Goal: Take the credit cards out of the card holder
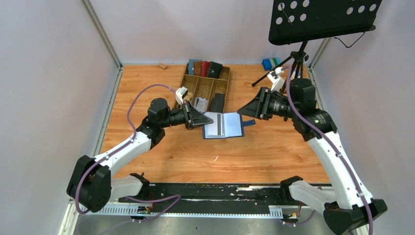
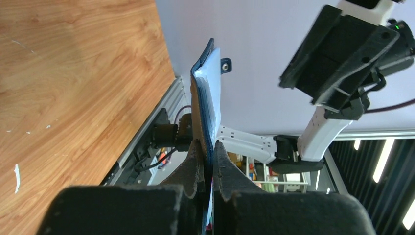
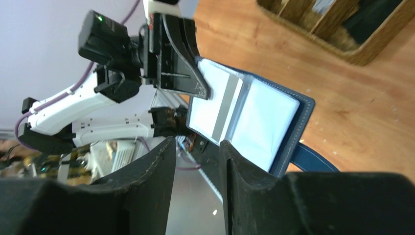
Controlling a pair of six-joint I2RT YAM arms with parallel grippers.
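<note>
A dark blue card holder (image 1: 233,129) hangs spread open above the table, its white inner pages showing and its snap strap (image 1: 249,123) sticking out to the right. My left gripper (image 1: 210,121) is shut on its left side; in the left wrist view the holder (image 2: 211,98) stands edge-on, pinched between the fingertips. From the right wrist view, a grey stripe runs down the inner page (image 3: 225,105), and no loose card shows. My right gripper stands part open with an empty gap, close to the holder's right side; whether it touches cannot be told.
Behind the holder is a wooden compartment box (image 1: 204,88) with several wallets and cards. A black music stand (image 1: 323,19) rises at the back right, a blue box (image 1: 270,63) near its foot. The table's front middle is clear.
</note>
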